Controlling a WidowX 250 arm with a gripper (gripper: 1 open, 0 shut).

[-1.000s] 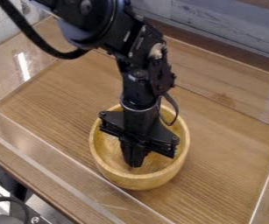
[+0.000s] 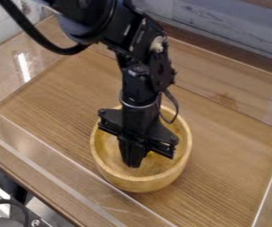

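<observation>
A yellow bowl stands on the wooden table. My black gripper reaches down into it from above, its fingers low inside the bowl and covering much of the interior. It looks shut; whether anything lies between or under the fingertips is hidden.
Bare wood is free to the left and right of the bowl. A pale wall runs along the back, and the table's edge crosses the lower left, with a dark cable beyond it.
The bowl and gripper have stayed almost in place; the upper part of the arm has shifted slightly.
</observation>
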